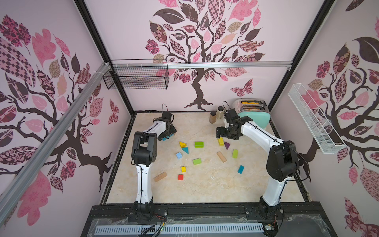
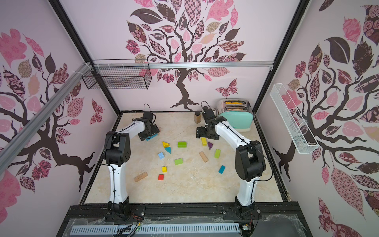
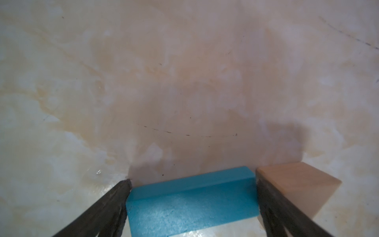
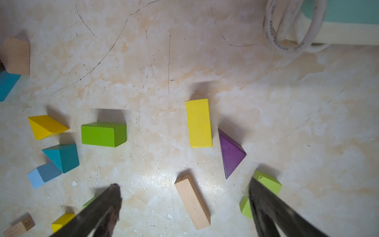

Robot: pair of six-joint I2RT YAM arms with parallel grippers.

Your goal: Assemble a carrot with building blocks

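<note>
In the left wrist view my left gripper is open low on the table, a blue block (image 3: 192,203) lying between its fingers and a wooden block (image 3: 300,183) against its right end. My right gripper hangs open and empty over a yellow block (image 4: 199,122) and a purple triangle (image 4: 232,152). Further blocks lie loose: a green block (image 4: 103,135), a yellow triangle (image 4: 47,126), a teal triangle (image 4: 63,157), a light blue block (image 4: 43,175), a natural stick (image 4: 193,201) and several others, including a red one (image 1: 180,177).
A mint toaster (image 1: 254,118) with a coiled white cable (image 4: 292,39) and shakers (image 1: 212,116) occupy the back right. Wire baskets (image 1: 136,79) hang on the walls. The table's front middle (image 1: 213,189) is mostly clear.
</note>
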